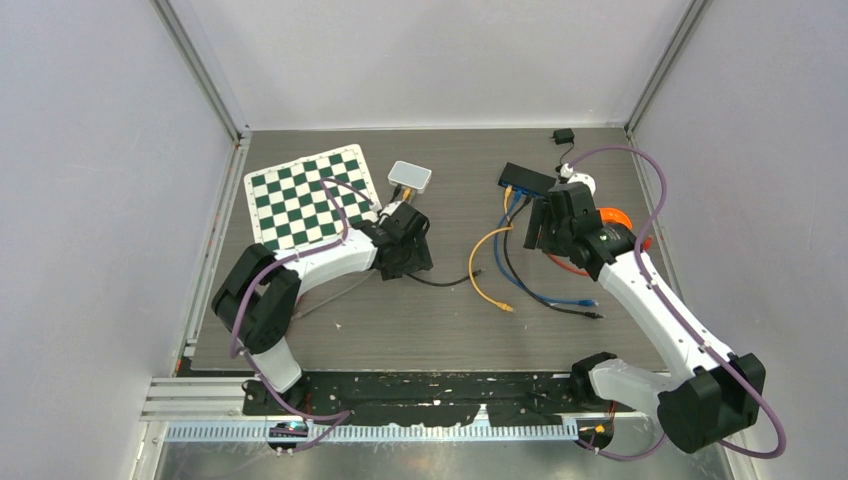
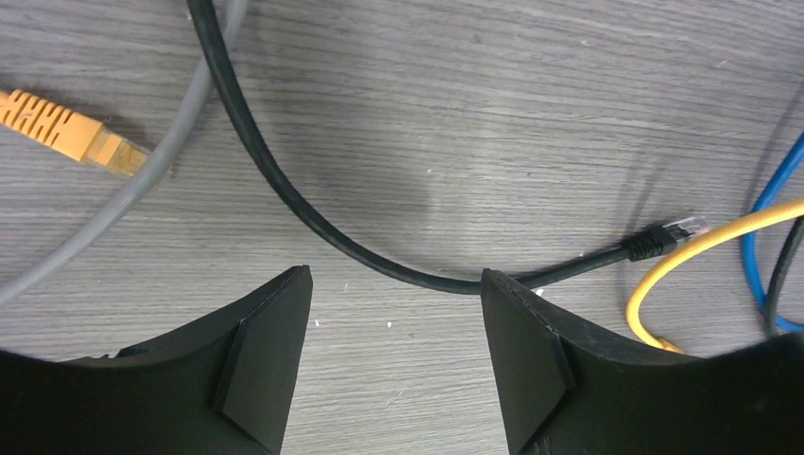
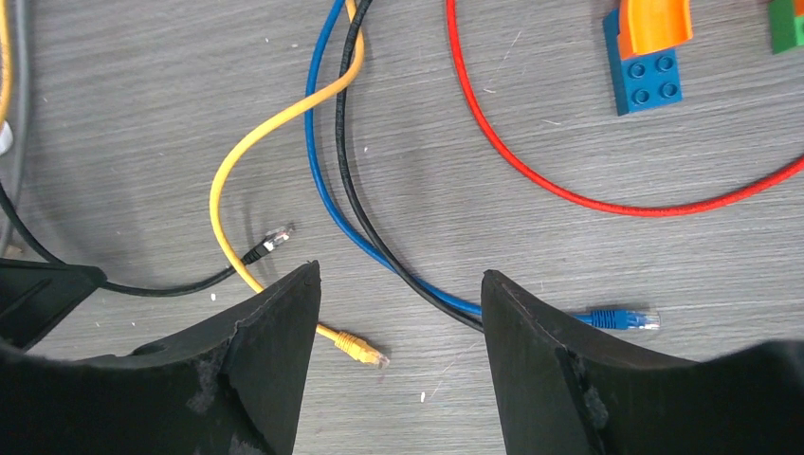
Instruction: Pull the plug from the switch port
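Note:
The black switch (image 1: 528, 180) lies at the back right of the table, with yellow, blue and black cables running from its front side. Its ports are too small to make out. In the right wrist view the blue cable's free plug (image 3: 626, 319) and the yellow cable's free plug (image 3: 360, 349) lie on the table. My right gripper is partly open above the cables, nothing between its fingers, just in front of the switch. My left gripper is partly open too and empty, over a black cable (image 2: 356, 248) whose clear-tipped plug (image 2: 664, 238) rests to the right.
A small white box (image 1: 410, 176) with cables stands at the back centre, beside a green chessboard (image 1: 310, 198). The red cable (image 3: 569, 197) and a blue toy brick (image 3: 645, 81) lie at the right. Open table spreads across the front middle.

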